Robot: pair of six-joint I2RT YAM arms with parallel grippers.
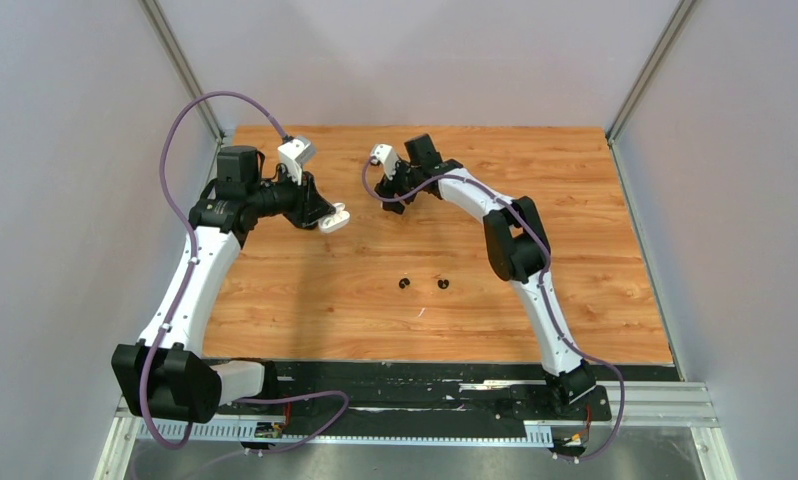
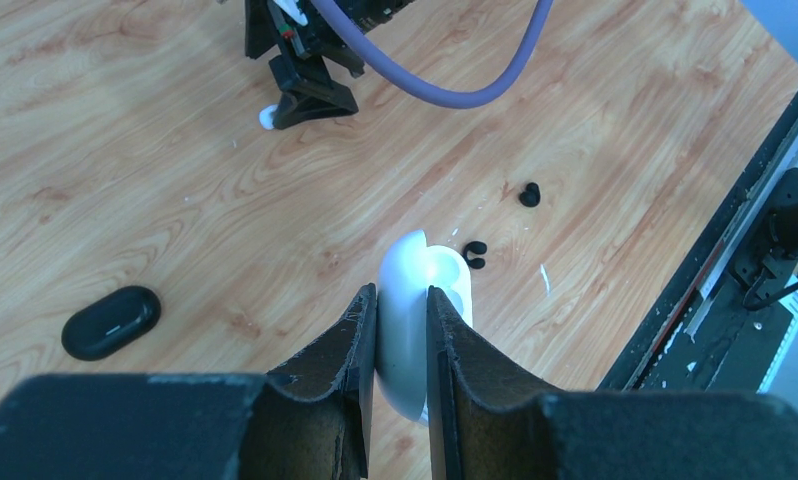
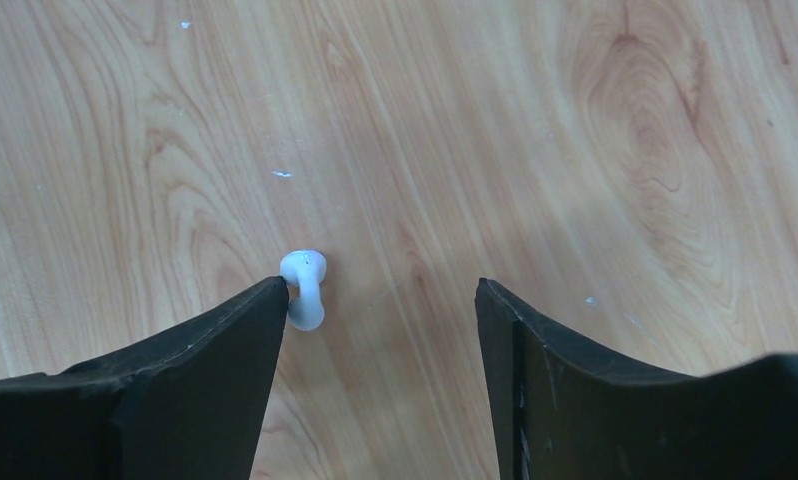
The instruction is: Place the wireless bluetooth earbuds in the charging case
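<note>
My left gripper is shut on the white open charging case [image 2: 403,320], held over the table's left middle [image 1: 333,220]. My right gripper is low over the table at the back middle, open, with a white earbud lying just by the tip of its left finger; in the left wrist view that earbud peeks from beside the right gripper's fingertips [image 2: 287,110].
A black closed case [image 2: 111,322] lies left of the white case. Two small black pieces lie at the front middle. The right side of the table [image 1: 605,280] is clear.
</note>
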